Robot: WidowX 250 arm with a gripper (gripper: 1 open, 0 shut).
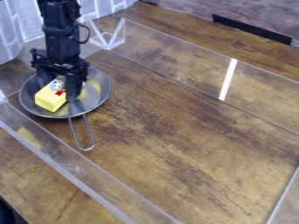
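A grey metal pan (96,92) with a long wire handle sits at the left of the wooden table. In it lies a yellow block (49,101) with a red and white patch on its upper end. My black gripper (66,84) reaches down into the pan at that upper end. Its fingertips are partly hidden and dark against the pan, so I cannot see clearly how they grip the block.
Clear plastic walls run along the table's near left and back right. The wooden surface (176,140) to the right of the pan is bare. A white strip (228,79) lies at the back right.
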